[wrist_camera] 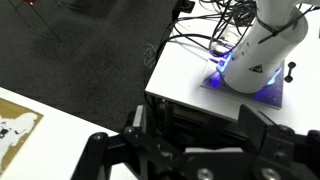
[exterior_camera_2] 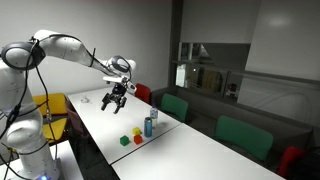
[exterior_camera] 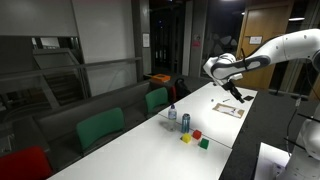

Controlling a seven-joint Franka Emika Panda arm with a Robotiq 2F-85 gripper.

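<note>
Above the right end of the white table, my gripper [exterior_camera: 242, 97] hangs from the arm, clear of the tabletop. In the wrist view its two dark fingers [wrist_camera: 140, 119] stand wide apart, with only floor and table edge seen between them. Farther along the table are a green block [exterior_camera_2: 124, 140], a red block [exterior_camera_2: 138, 139] and a yellow block [exterior_camera_2: 136, 131]. Behind these stand a dark blue can [exterior_camera_2: 148, 128] and a pale bottle [exterior_camera_2: 154, 113]. None of them touches the gripper.
A flat tan-and-white board [exterior_camera: 228, 110] lies on the table near the arm; part of the board [wrist_camera: 14, 128] shows at the wrist view's left edge. Green chairs [exterior_camera: 101, 126] line the table's far side. The table's long left stretch [exterior_camera: 120, 152] is bare.
</note>
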